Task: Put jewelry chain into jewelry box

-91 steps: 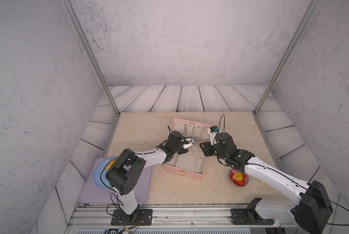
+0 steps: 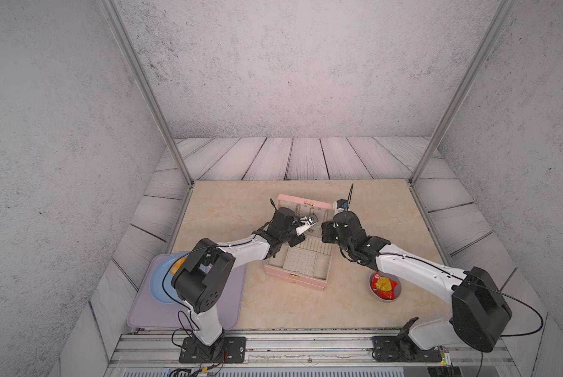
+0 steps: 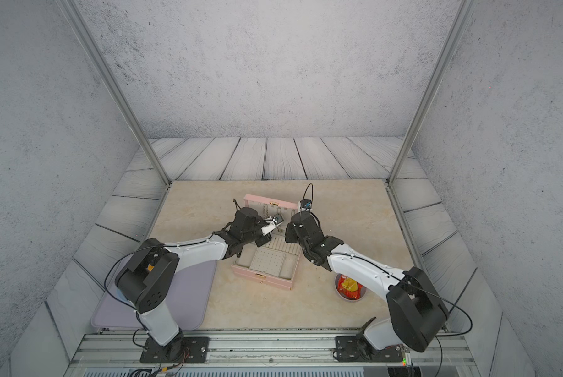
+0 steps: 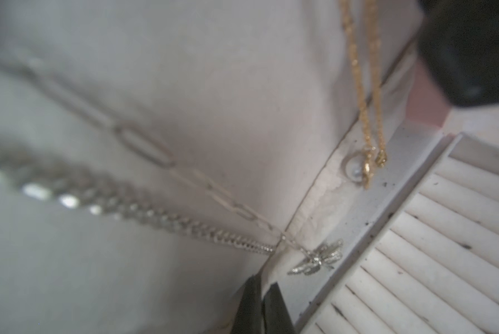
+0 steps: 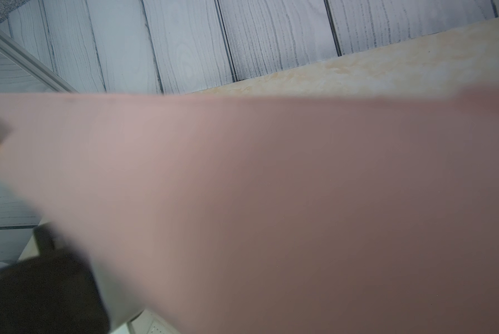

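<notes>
The pink jewelry box (image 2: 299, 279) stands open mid-table, lid (image 3: 262, 199) raised at the back. In the left wrist view a silver link chain with butterfly pendant (image 4: 316, 260), a thicker silver chain (image 4: 121, 206) and a gold chain with pearl pendant (image 4: 362, 122) hang inside the lid, beside ring rolls (image 4: 455, 222). My left gripper is shut, tips low at the lid's fold, nothing clear between them. My right gripper (image 2: 328, 229) is at the lid's right side, pink lid (image 5: 288, 194) filling its wrist view; its fingers' state is unclear.
A lavender tray (image 2: 228, 301) with a blue plate (image 2: 159, 282) lies at the left. A bowl with red and yellow packets (image 2: 384, 286) sits at the front right. The back corners of the tabletop are clear.
My right arm has moved left and toward the back, onto the lid, whose top edge appears lower than a second ago. My left gripper has shifted slightly back and up.
</notes>
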